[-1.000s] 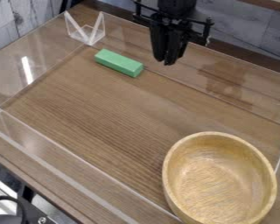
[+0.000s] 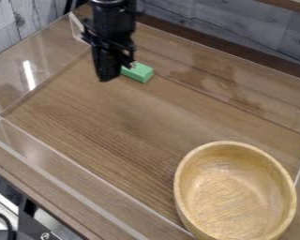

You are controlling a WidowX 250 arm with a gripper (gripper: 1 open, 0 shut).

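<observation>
My black gripper (image 2: 110, 66) hangs over the upper left of the wooden table, pointing down, just left of a green block (image 2: 138, 72) that it partly hides. Whether its fingers are open or shut is too small and dark to tell. A cream oval bowl (image 2: 234, 192) sits at the lower right of the table.
The middle and right of the wooden table (image 2: 140, 141) are otherwise clear. A marbled wall (image 2: 240, 37) with a wooden ledge runs along the back. The table's left edge, with dark cables beyond it, is at the lower left.
My gripper has moved left and forward from the back right, over the green block to its left side. The green block is now partly hidden; the bowl has not moved.
</observation>
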